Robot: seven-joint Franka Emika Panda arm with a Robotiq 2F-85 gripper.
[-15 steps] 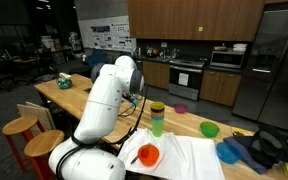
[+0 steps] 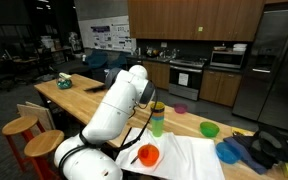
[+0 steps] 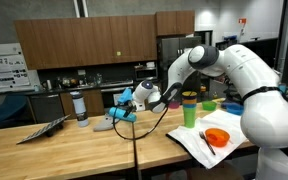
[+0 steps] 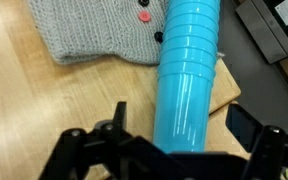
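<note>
A long stack of blue cups [image 4: 187, 85] runs down the middle of the wrist view, its rims nested one in another. My gripper is open, with one dark finger [image 4: 109, 142] to the left of the stack and the other to its right. Gaps show between the stack and the fingers. In exterior view 2 the gripper [image 3: 138, 99] is far down the table, close to blue items. From exterior view 1 the white arm [image 2: 114, 103] hides most of that area.
Grey knitted cloth [image 4: 89, 25] with buttons lies beside the stack. Nearer the arm's base are an orange bowl [image 2: 148, 155], a green cup stack [image 2: 157, 127] and a white cloth [image 2: 189, 158]. A blue bowl [image 2: 228, 152] and a green bowl [image 2: 209, 129] stand rightward.
In exterior view 1 the arm's upper part has shifted slightly right and lower. The bowls and the green cup stack have stayed in place.
</note>
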